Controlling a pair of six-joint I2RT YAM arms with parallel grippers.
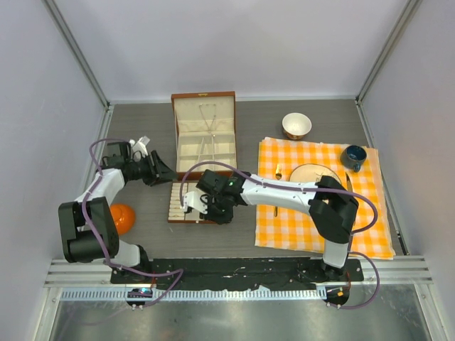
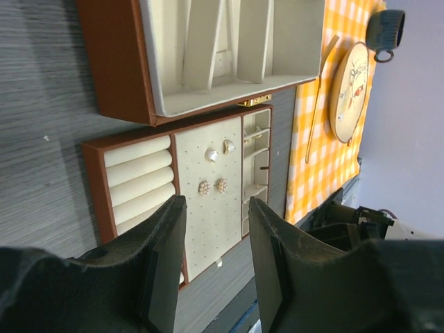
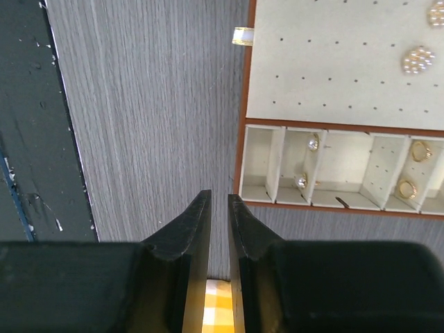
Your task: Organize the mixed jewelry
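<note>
The open jewelry box (image 1: 204, 106) has its lid raised. In front of it lies a tray of ring rolls (image 2: 139, 173), an earring panel (image 2: 208, 236) with pearl clusters (image 3: 417, 60) and studs, and small compartments (image 3: 333, 164) holding rings and studs. My left gripper (image 1: 163, 176) is left of the box, part open and empty, above and apart from it. My right gripper (image 1: 217, 217) hangs over the tray's front right area, fingers slightly apart with nothing visible between them.
A checkered cloth (image 1: 320, 234) with plate (image 1: 313, 172), cutlery and mug (image 1: 353, 158) covers the right; a bowl (image 1: 296, 125) stands behind it. An orange object (image 1: 122, 217) lies at left. Bare table shows between.
</note>
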